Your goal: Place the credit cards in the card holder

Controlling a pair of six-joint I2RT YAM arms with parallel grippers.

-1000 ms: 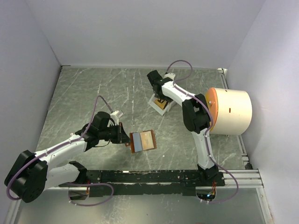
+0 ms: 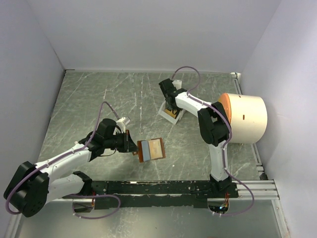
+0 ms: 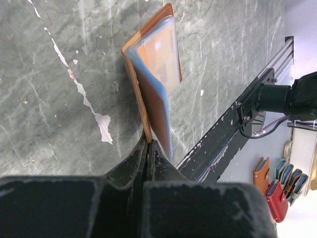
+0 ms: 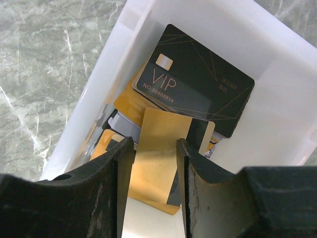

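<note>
The card holder [image 2: 151, 149] is held, spread open, in my left gripper in the top view, brown outside with blue-edged clear sleeves. In the left wrist view my left gripper is shut on the edge of its brown cover [image 3: 134, 82], the sleeves [image 3: 157, 82] hanging open beside it. A white box [image 4: 91, 111] holds several cards, among them a black VIP card [image 4: 198, 79]. Over the box my right gripper stands open, fingers apart. A gold card [image 4: 157, 163] with a black stripe shows between and beneath them; whether they touch it, I cannot tell.
A large cream cylinder with an orange end [image 2: 247, 118] stands at the table's right, close to my right arm. Between the box and the card holder the tabletop is bare. Several small wallets [image 3: 277, 188] appear at the left wrist view's lower right.
My right arm has shifted slightly toward the front over the white box. The left arm and the card holder have stayed in place.
</note>
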